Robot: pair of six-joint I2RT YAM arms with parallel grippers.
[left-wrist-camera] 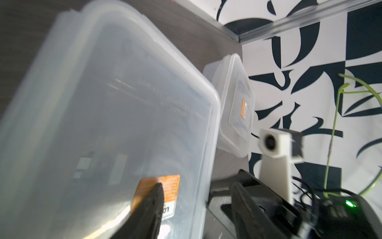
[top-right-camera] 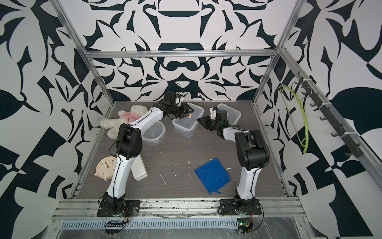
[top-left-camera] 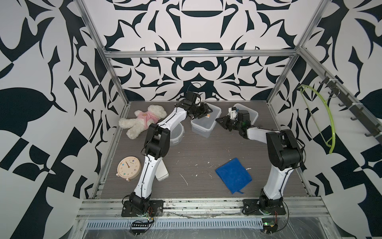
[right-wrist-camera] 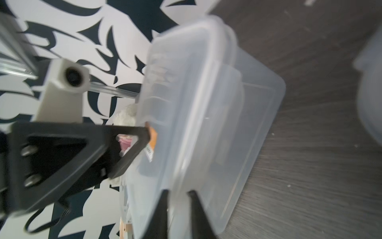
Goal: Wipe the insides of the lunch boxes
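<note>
A clear lunch box (top-left-camera: 202, 129) stands at the back middle, its translucent lid (left-wrist-camera: 131, 107) on top with an orange label (left-wrist-camera: 169, 193). My left gripper (top-left-camera: 207, 110) is over this lid; its fingers (left-wrist-camera: 156, 207) look apart, and what lies between them is unclear. My right gripper is at the box's right edge, blurred, its fingers parted around the rim. Another lidded lunch box (left-wrist-camera: 238, 103) stands at the back right, partly behind my right arm. A round clear container (top-right-camera: 154, 135) is on the left. The blue cloth (top-left-camera: 234, 175) lies flat at the front right.
A plush toy (top-left-camera: 137, 123) lies at the back left, beside my left arm. A clock (top-left-camera: 129, 167) and a white box (top-left-camera: 161, 171) are at the front left. Small scraps dot the front middle, otherwise clear. A green hanger (top-left-camera: 329, 119) hangs on the right wall.
</note>
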